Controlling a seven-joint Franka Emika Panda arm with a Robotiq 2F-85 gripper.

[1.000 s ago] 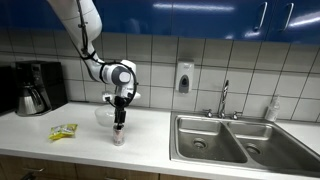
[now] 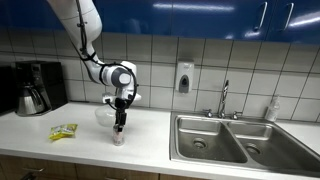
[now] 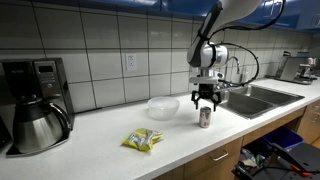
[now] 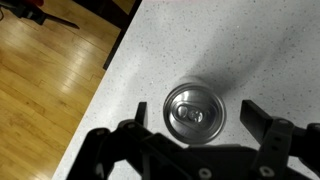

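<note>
A metal can (image 3: 205, 117) stands upright on the white counter, close to its front edge. From above, the wrist view shows its round silver top (image 4: 194, 113) with the pull tab. My gripper (image 2: 120, 127) points down right over the can, its fingers parted. In the wrist view the dark fingers (image 4: 265, 125) lie on either side of the can's top, with space between them and the rim. Nothing is gripped.
A clear bowl (image 3: 163, 108) sits behind the arm, and a yellow packet (image 2: 63, 131) lies to the left. A coffee maker (image 3: 41, 108) stands at the far left. The double sink (image 2: 240, 142) opens on the right. Bare counter surrounds the can.
Almost nothing differs; the gripper appears slightly lower over the can, which stands in the same spot.
</note>
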